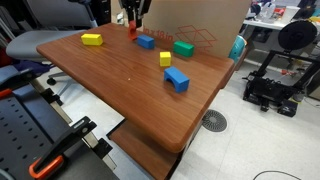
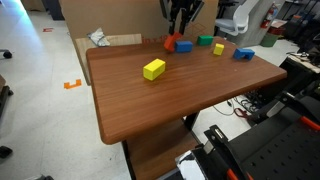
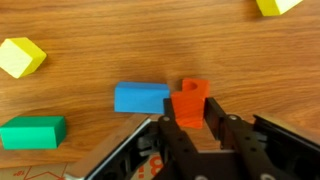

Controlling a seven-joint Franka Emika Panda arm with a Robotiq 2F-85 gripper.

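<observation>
My gripper is shut on a red-orange block (image 3: 188,104), which shows between its fingers in the wrist view. Right beside that block lies a blue block (image 3: 140,97) on the wooden table. In exterior view 1 the red block (image 1: 132,31) hangs below the gripper (image 1: 131,22), just left of the blue block (image 1: 146,42) near the table's back edge. Exterior view 2 has the red block (image 2: 169,44) at the left end of the blue one (image 2: 183,46). Whether the red block touches the table is hard to tell.
A green block (image 1: 183,48), a small yellow block (image 1: 165,59) and a blue arched block (image 1: 176,79) stand to the right. Another yellow block (image 1: 92,39) lies at the left. The table's (image 1: 120,80) middle and front are bare.
</observation>
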